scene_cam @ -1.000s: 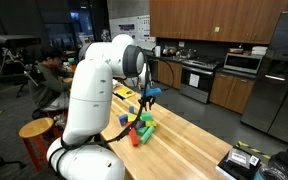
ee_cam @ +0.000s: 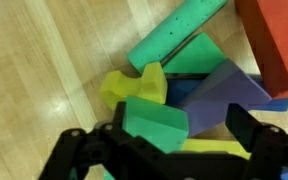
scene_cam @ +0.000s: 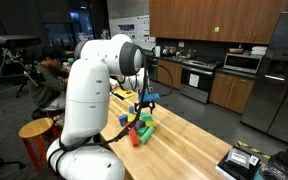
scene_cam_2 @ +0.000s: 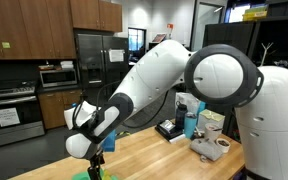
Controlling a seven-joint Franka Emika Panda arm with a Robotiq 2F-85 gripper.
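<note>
My gripper is open above a pile of coloured blocks. In the wrist view, a green block (ee_cam: 156,122) shows in the gap between the dark fingers, nearer the left one; whether either finger touches it I cannot tell. A yellow notched block (ee_cam: 136,86) lies just beyond it, and a purple block (ee_cam: 220,98) is to its right. Exterior view 1 has the gripper (scene_cam: 144,104) low over the pile at the table's left part. The fingers partly hide the lower blocks.
Around the pile lie a green cylinder (ee_cam: 174,32), a red block (ee_cam: 272,45) and a yellow piece (ee_cam: 216,147). A black box (scene_cam: 239,162) stands on the near right of the wooden table (scene_cam: 189,140). Much of the table's middle is bare.
Over the last second the gripper has come down closer to the blocks. The blocks show no clear movement.
</note>
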